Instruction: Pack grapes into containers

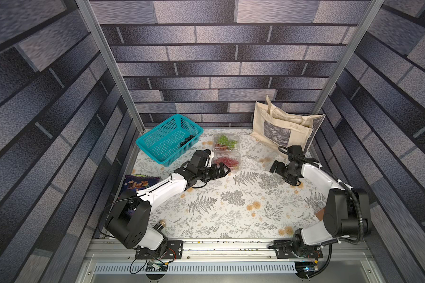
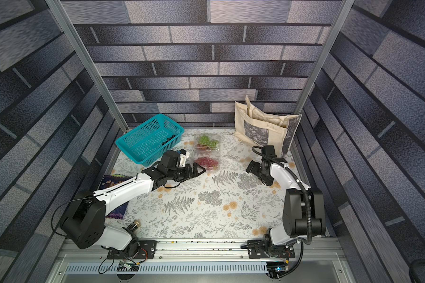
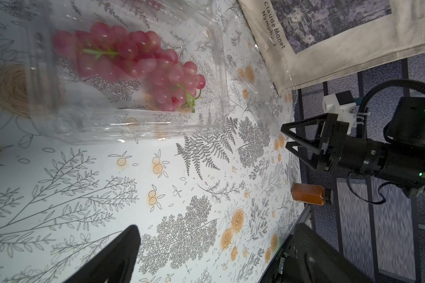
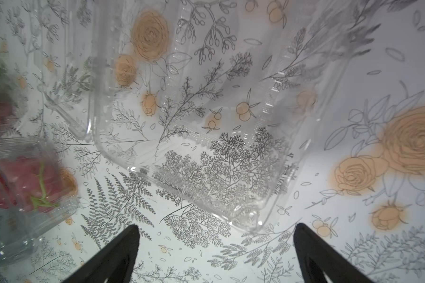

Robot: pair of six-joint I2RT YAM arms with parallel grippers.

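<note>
A clear container with red grapes (image 3: 141,61) stands mid-table, just beyond my left gripper (image 1: 223,170). Behind it is another clear container holding green grapes (image 1: 225,140), with some red ones beneath. Dark grapes (image 1: 187,140) lie in the teal basket (image 1: 148,146) at the back left. An empty clear container (image 4: 212,184) fills the upper middle of the right wrist view, ahead of my right gripper. Both grippers are open, their dark fingers (image 3: 113,257) wide apart with nothing between. The right gripper (image 1: 277,170) hovers over the table on the right.
A cream tote bag (image 1: 281,129) stands upright at the back right. By the left arm lies a dark purple packet (image 1: 141,183). An amber bottle (image 3: 308,193) is near the right edge. The table's front middle is clear.
</note>
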